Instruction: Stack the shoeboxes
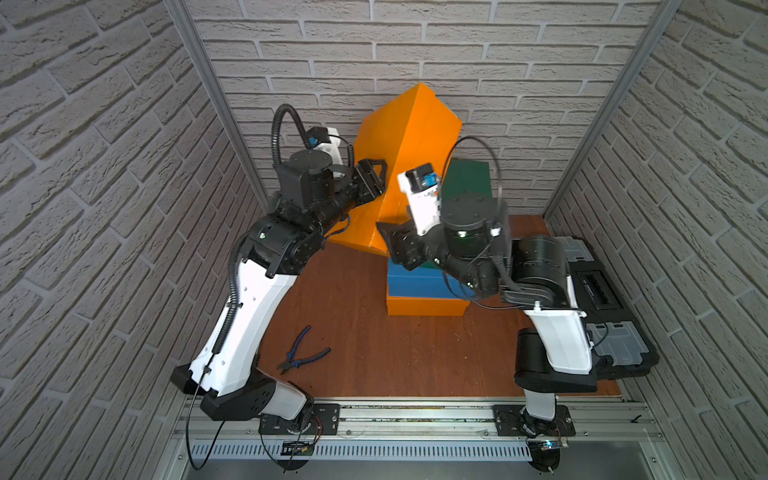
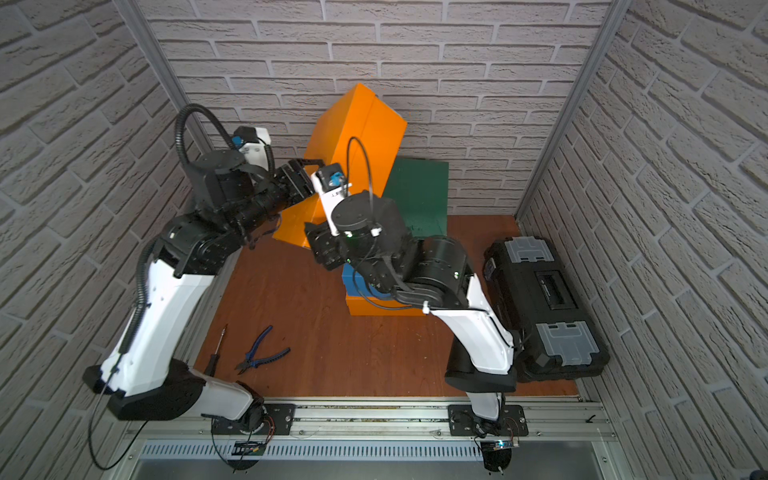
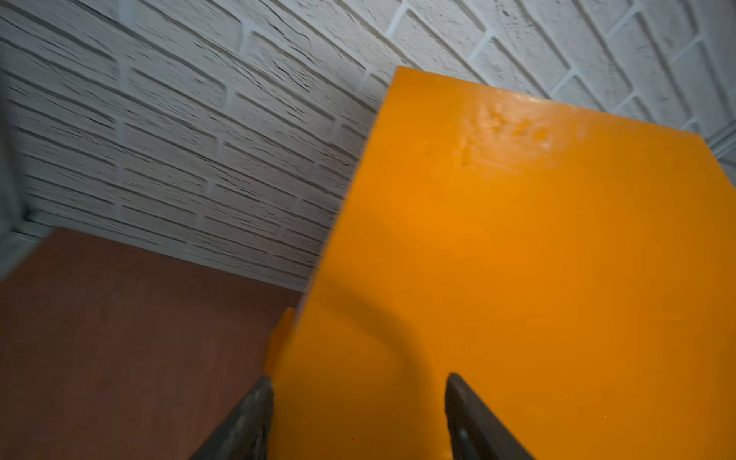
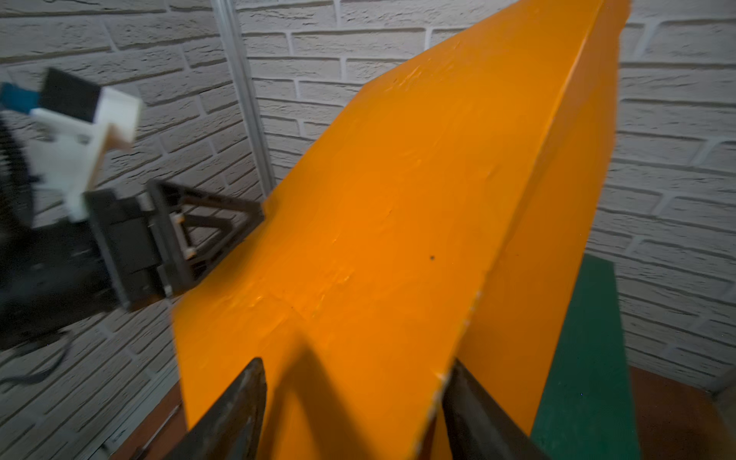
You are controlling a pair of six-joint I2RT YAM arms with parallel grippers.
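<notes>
An orange shoebox hangs tilted in the air, held between my two arms. My left gripper is pressed against it at the left side; in the left wrist view its fingertips lie at the box's orange faces. My right gripper is pressed against its lower part, nearer the front. Behind and below stands a stack: a green box above a blue box, which sits on an orange box. Part of the stack is hidden by the held box and right arm.
A black toolbox lies along the right side of the wooden table. Blue-handled pliers and a screwdriver lie at the front left. Brick-patterned walls enclose the back and both sides.
</notes>
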